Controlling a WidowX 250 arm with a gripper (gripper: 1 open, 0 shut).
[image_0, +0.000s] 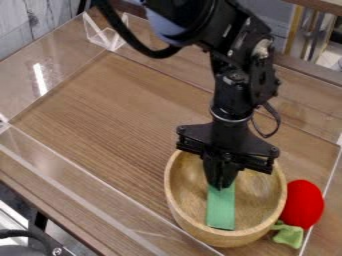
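Note:
A wooden bowl sits at the lower middle of the table, with a green rectangular block lying inside it. My black gripper reaches down over the bowl from above, its fingers at the upper end of the green block. The body of the gripper hides that end, so whether it grips the block cannot be told. A red round object with a green leafy part lies at the bowl's right side.
The wooden table is clear on the left. A small clear plastic item stands at the back left edge.

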